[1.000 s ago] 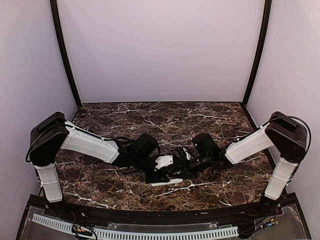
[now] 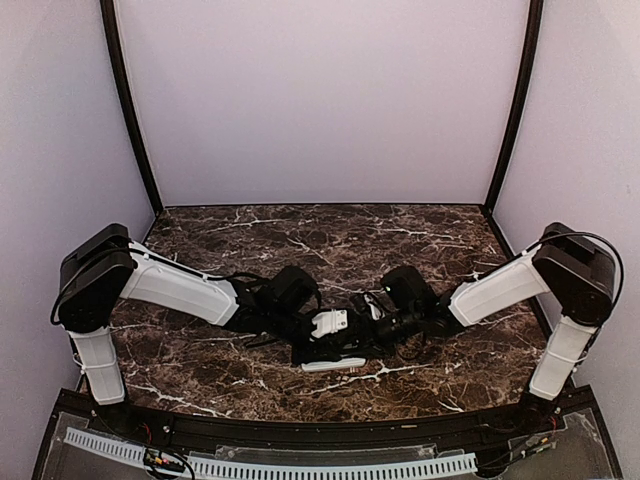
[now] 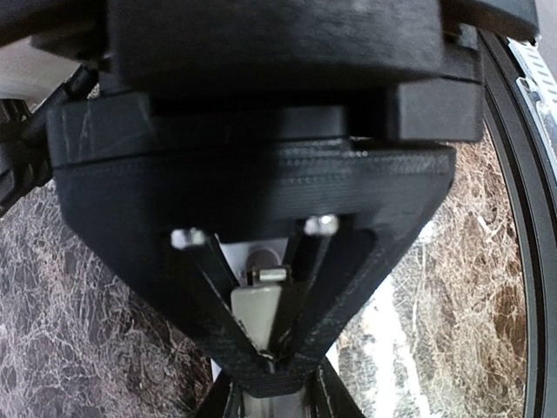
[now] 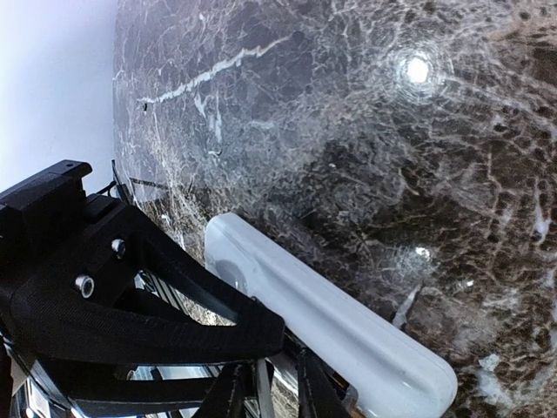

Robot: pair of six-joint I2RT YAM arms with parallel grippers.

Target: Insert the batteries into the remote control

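Note:
The white remote control [image 2: 333,365] lies on the table at the front centre, largely covered by both grippers in the top view. In the right wrist view its long pale side [image 4: 331,313] runs diagonally beside my right gripper. Those fingertips stand apart, with a narrow silvery strip [image 4: 264,387] between them; whether they grip it cannot be told. My left gripper is over the remote, its tips apart, with a pale surface showing in the gap. Through its frame a grey part with a small metal piece [image 3: 271,274] shows. No battery can be made out clearly.
The two arms meet closely over the remote, leaving little space between the grippers. Dark marbled table [image 2: 330,235] lies clear behind them and to both sides. A black frame edge [image 2: 300,425] bounds the front.
Both arms and the remote look almost the same across the top views. The left gripper shows at most a very slight shift.

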